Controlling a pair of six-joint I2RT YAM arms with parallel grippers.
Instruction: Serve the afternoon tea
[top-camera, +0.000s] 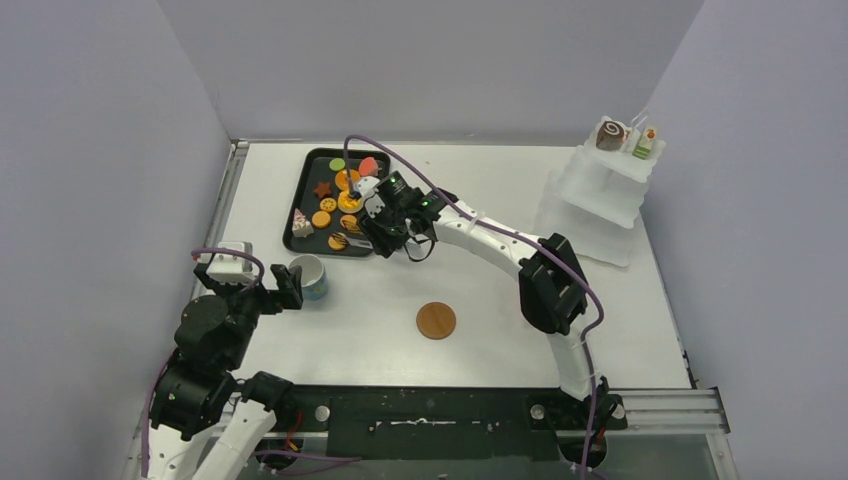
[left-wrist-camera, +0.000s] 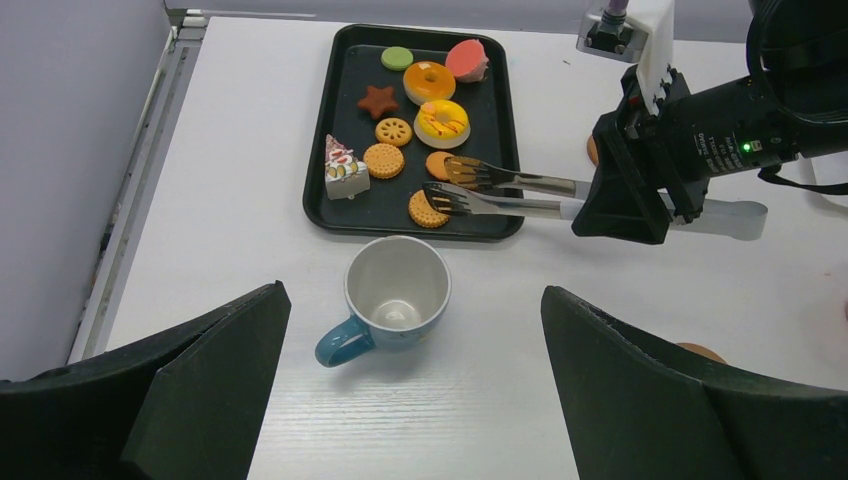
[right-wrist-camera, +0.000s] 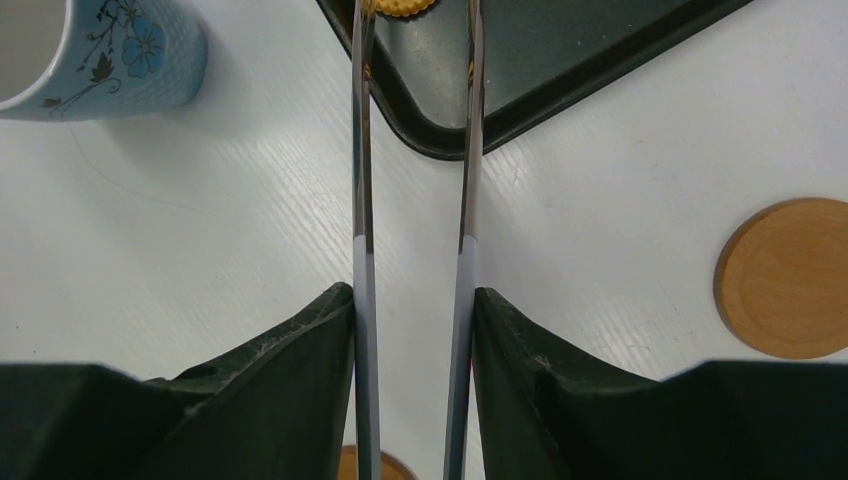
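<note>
My right gripper is part open on the metal tongs (left-wrist-camera: 530, 207), an arm of the tongs against each finger, the arms spread apart. In the left wrist view the forked tips reach over the front right of the black tray (left-wrist-camera: 350, 222). One tip is by a small round cookie (left-wrist-camera: 438, 163), the other by a front cookie (left-wrist-camera: 425, 213). Contact cannot be told. A yellow-iced donut (left-wrist-camera: 442, 122), orange donut (left-wrist-camera: 428, 80), star cookie (left-wrist-camera: 379, 101) and cake slice (left-wrist-camera: 345, 172) lie in the tray. Empty and open, my left gripper (top-camera: 290, 285) is beside the cup (left-wrist-camera: 392, 300).
Chocolate roll (top-camera: 612, 135) and another cake (top-camera: 645, 142) sit atop the white tiered stand (top-camera: 595, 190) at right. A round wooden coaster (top-camera: 436, 320) lies mid-table. Around it the table is clear.
</note>
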